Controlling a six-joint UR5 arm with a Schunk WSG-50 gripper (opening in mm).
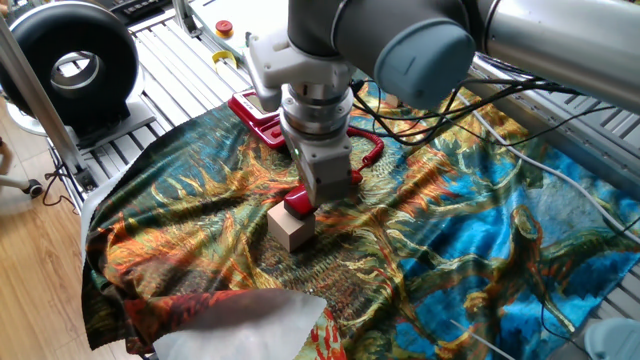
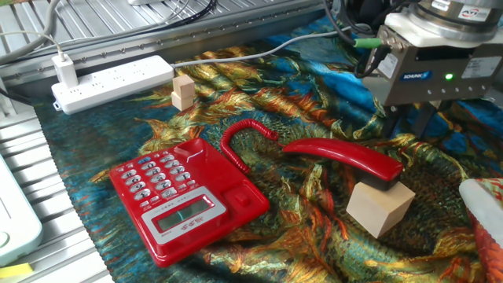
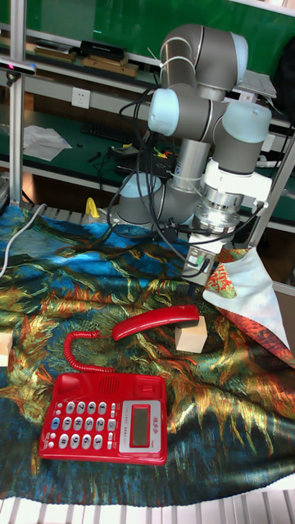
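Observation:
The red telephone base (image 2: 169, 200) lies flat on the patterned cloth, its keypad and display facing up. A coiled cord (image 2: 229, 145) joins it to the red handset (image 2: 342, 152), which is off the base. One end of the handset rests on a wooden block (image 2: 380, 208); its other end reaches back toward the cord. My gripper (image 2: 409, 123) is over the cloth, on the far side of the handset in exterior view 2. Two dark fingers (image 2: 391, 122) show apart beneath its body, nothing visible between them. In exterior view 1 the gripper body hides much of the handset and the fingertips.
Two small wooden blocks (image 2: 183, 93) stand beside a white power strip (image 2: 114, 84) at the cloth's edge. Folds run across the cloth (image 1: 400, 270), and its turned-over corner (image 3: 249, 292) shows pale. Black cables (image 1: 440, 120) hang near the arm.

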